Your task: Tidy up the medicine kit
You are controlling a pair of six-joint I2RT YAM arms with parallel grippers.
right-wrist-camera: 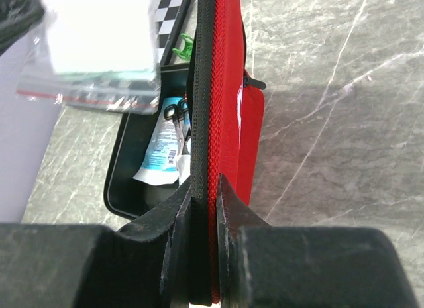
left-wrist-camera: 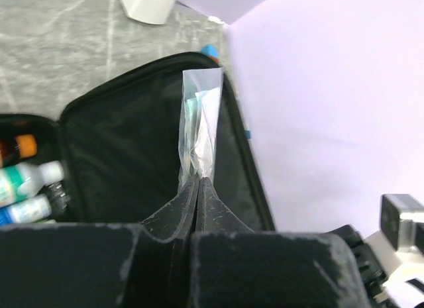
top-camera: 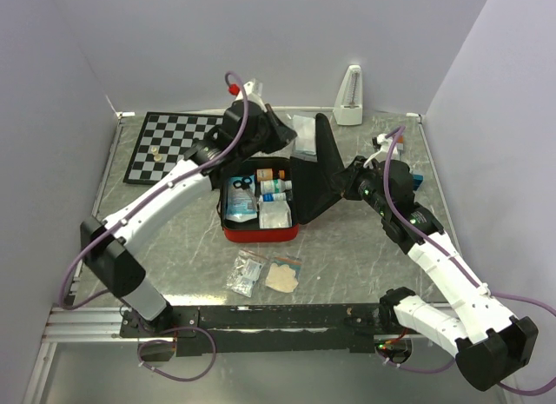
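The red medicine kit (top-camera: 261, 235) lies open, holding bottles, scissors (right-wrist-camera: 175, 112) and packets. Its black lid (top-camera: 325, 165) is raised at the right. My right gripper is shut on the lid's edge. My left gripper is shut on a clear zip bag (left-wrist-camera: 201, 116) with a white packet inside, held up in front of the lid. In the top view the bag (top-camera: 303, 136) hangs at the lid's upper part. Two more bags, one with small items (top-camera: 246, 272) and one with a beige pad (top-camera: 283, 274), lie in front of the kit.
A chessboard (top-camera: 165, 146) lies at the back left, partly behind my left arm. The white metronome (top-camera: 349, 96) stands at the back wall. Bare grey table (top-camera: 339, 256) shows right of the two bags.
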